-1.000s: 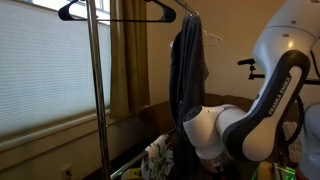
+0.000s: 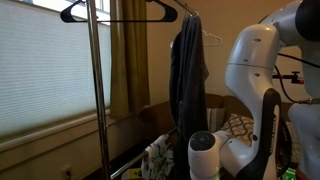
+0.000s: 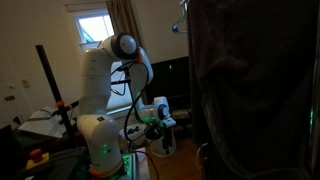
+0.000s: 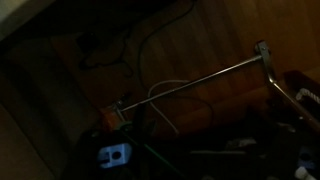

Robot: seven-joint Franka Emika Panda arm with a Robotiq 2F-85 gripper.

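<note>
Dark trousers or a similar garment (image 2: pixel 188 85) hang from the rack at the middle of exterior view 1. An empty black hanger (image 2: pixel 118 12) is on the rack's near part. My arm (image 2: pixel 255 90) bends down to the right of the garment, its wrist (image 2: pixel 204 150) low and the fingers out of frame there. In exterior view 2 my gripper (image 3: pixel 164 142) hangs low in shadow, open, with nothing seen in it. The wrist view looks down on a metal rack bar (image 4: pixel 195 82) over the wooden floor; the fingers cannot be made out there.
The rack's upright pole (image 2: pixel 98 80) stands in the foreground at left. Patterned cloth (image 2: pixel 158 155) lies low beside the garment. A sofa (image 2: pixel 235 110) is behind. Cables (image 4: pixel 145 45) lie on the wooden floor (image 4: pixel 220 45). A large dark cloth (image 3: pixel 255 80) fills the right of exterior view 2.
My arm's elbow and forearm have shifted and straightened up, and the wrist, once higher and tilted, now shows lower and more upright beside the garment. The garment and hangers look unchanged.
</note>
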